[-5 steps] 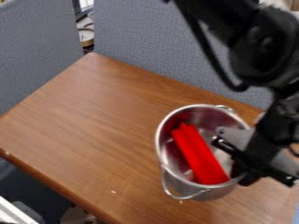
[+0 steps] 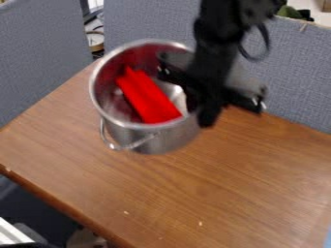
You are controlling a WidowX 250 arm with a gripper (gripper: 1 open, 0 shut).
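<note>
A steel pot with a wire handle is tilted toward the camera at the upper middle of the view, with a red object inside. My dark gripper is at the pot's right side, its fingers at or over the rim. Whether the fingers hold the rim is hard to see, as the arm is blurred and covers that side.
The wooden table is bare in the front and right. Grey padded panels stand behind and to the left. The table's left edge drops to a dark gap.
The pot, with the red object in it, and my gripper have moved together up and to the left, away from the right front of the table.
</note>
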